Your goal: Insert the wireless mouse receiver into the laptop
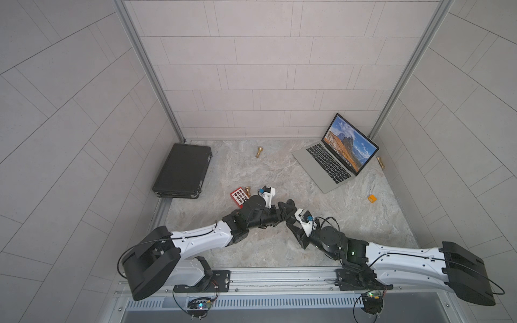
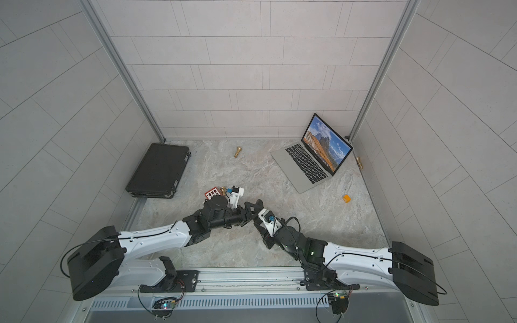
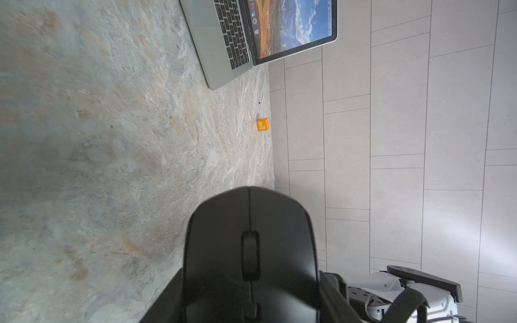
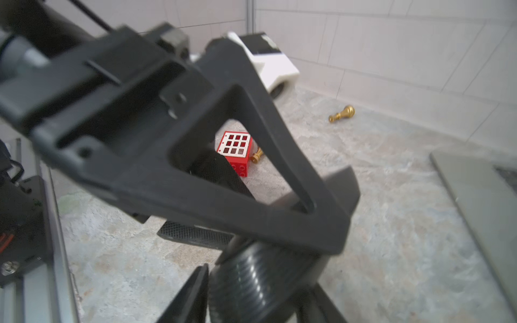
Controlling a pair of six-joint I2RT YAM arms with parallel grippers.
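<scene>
A black wireless mouse (image 3: 250,242) is held in my left gripper (image 1: 277,214) over the table's front middle, filling the left wrist view from below. My right gripper (image 2: 262,228) is up against it; in the right wrist view its fingers stand either side of the dark mouse body (image 4: 264,280), which is partly behind the left gripper. Whether they grip it I cannot tell. No receiver is clearly visible. The open silver laptop (image 1: 316,168) stands at the back right, screen lit.
A black case (image 1: 182,170) lies at the left. A red-and-white block (image 4: 234,144), small brass pieces (image 4: 341,114) and an orange cube (image 1: 371,198) lie on the table (image 1: 360,226). The centre between case and laptop is mostly clear.
</scene>
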